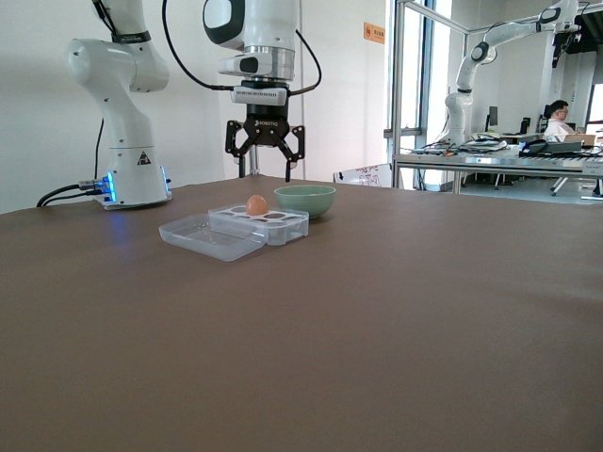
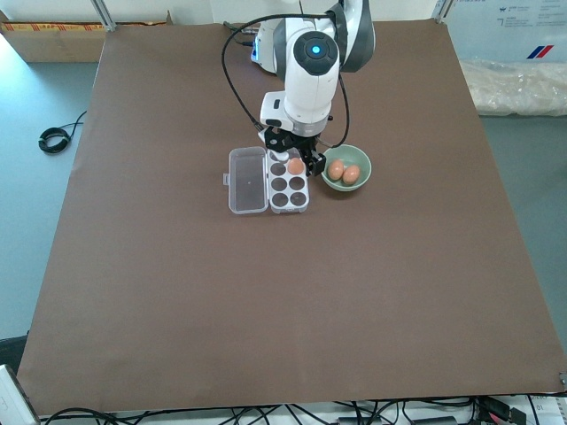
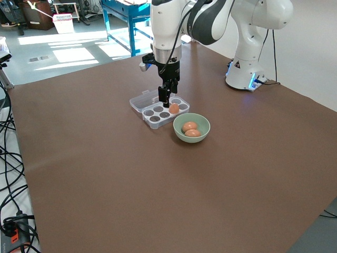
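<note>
My gripper (image 1: pixel 265 160) hangs open above and behind the plastic egg box, with nothing seen between its fingers in the top view. The box, with its clear lid (image 2: pixel 247 181) folded open and white tray (image 2: pixel 288 196) of round wells, holds one brown egg (image 1: pixel 257 205). Beside it stands a green bowl (image 3: pixel 191 120) with two brown eggs (image 3: pixel 192 133) in it. In the left view the gripper partly covers the tray's back wells.
The brown table (image 2: pixel 292 301) is clear across its front and sides. The arm's base (image 3: pixel 242 74) stands at the back. Cables (image 2: pixel 106 418) run along the front edge, off the tabletop.
</note>
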